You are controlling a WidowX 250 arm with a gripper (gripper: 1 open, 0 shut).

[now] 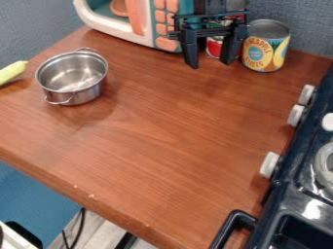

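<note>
My black gripper [208,51] hangs at the top centre in front of a red can [216,45], with its two fingers pointing down and spread apart. The red can is mostly hidden behind it; whether it sits between the fingers I cannot tell. A yellow-labelled can [266,51] stands just to the right. A steel pot [73,88] with two handles sits on the wooden counter [156,146] at the left.
A toy microwave [124,19] in white, teal and orange stands at the back. A corn cob [11,72] lies at the left edge. A black stove [297,204] fills the right side. The counter's middle is clear.
</note>
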